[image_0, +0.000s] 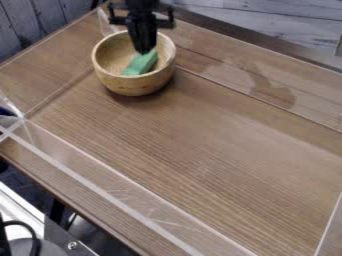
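A light wooden bowl (114, 84) sits toward the back left of the wooden table, with a green object (140, 63) lying inside it. The dark gripper (140, 40) is at the top of the view, over the back part of the bowl and above the green object. It is shut, and nothing shows held in it, though its tips are blurred.
The table (214, 160) is clear to the right and in front of the bowl. A pale plank wall (267, 20) runs along the back. Dark cables and a grey item are at the lower left edge.
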